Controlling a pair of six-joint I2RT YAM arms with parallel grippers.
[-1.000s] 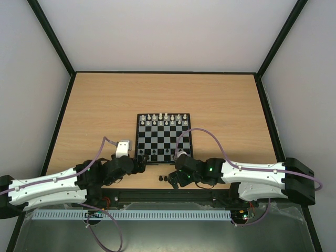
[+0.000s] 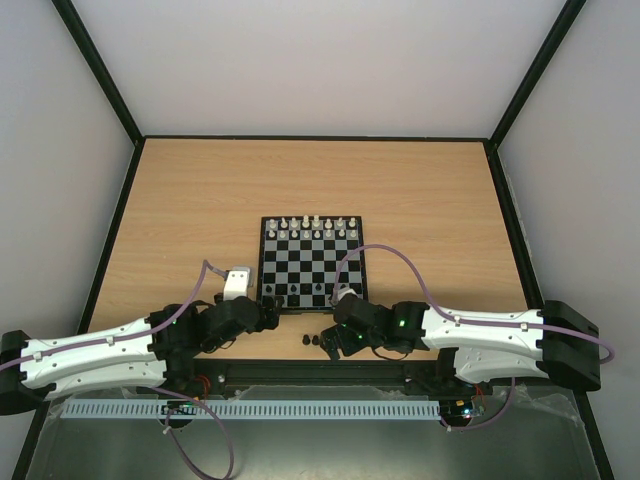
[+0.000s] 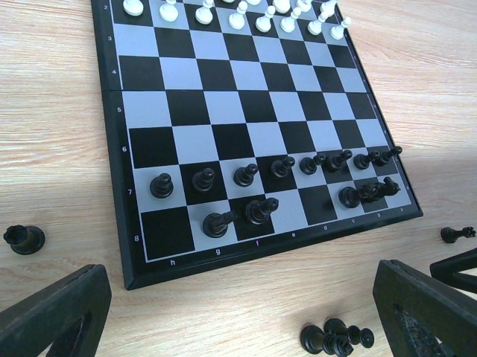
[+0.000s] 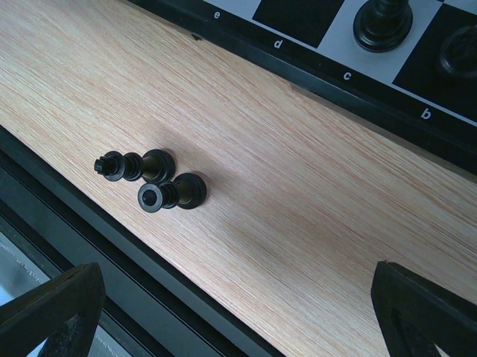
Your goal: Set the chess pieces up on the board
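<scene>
White pieces [image 3: 237, 18] line the far side of the chessboard [image 3: 257, 108]. A row of black pawns [image 3: 246, 175] stands on the near side, with a few taller black pieces [image 3: 261, 210] in front of it. Left of the board, a black rook-like piece [image 3: 24, 238] stands on the table. Two black pieces, one with a cross-like top [image 4: 134, 166] and one with a round head [image 4: 173, 193], stand close together in front of the board. My left gripper is open by the board's near-left corner. Open and empty, my right gripper is over the table beside that pair.
Another dark piece [image 3: 457, 234] stands beyond the board's near-right corner, close to a dark finger of the right arm. A dark frame rail [image 4: 149, 275] runs along the table's front edge. Behind the board the wooden table [image 2: 310, 180] is clear.
The left arm has shifted very slightly to the right. The right arm and the pieces visible from above look unmoved.
</scene>
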